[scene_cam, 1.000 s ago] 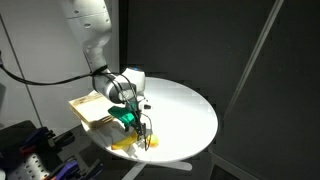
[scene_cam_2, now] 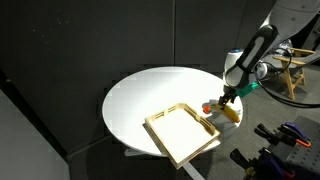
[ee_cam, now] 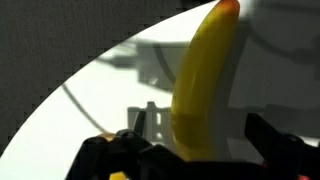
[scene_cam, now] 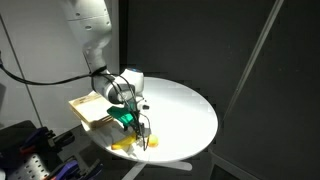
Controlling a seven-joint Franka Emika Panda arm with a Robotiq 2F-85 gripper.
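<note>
A long yellow banana-shaped object (ee_cam: 203, 80) with an orange-red tip lies on the white table in the wrist view. My gripper is open above its near end, with one dark finger on each side and nothing gripped. In exterior view 1, yellow shapes (scene_cam: 151, 142) show on the table's near edge, beside and below the gripper (scene_cam: 137, 130). Exterior view 2 has the yellow object (scene_cam_2: 231, 112) below the arm, close to the table's right edge. Whether the fingers touch the table cannot be told.
A shallow, light wooden tray (scene_cam_2: 158, 132) sits on the round white table (scene_cam_2: 140, 85), left of the arm in exterior view 2. Between tray and gripper lies a small red-orange thing (scene_cam_2: 206, 108). The table's far side is bare.
</note>
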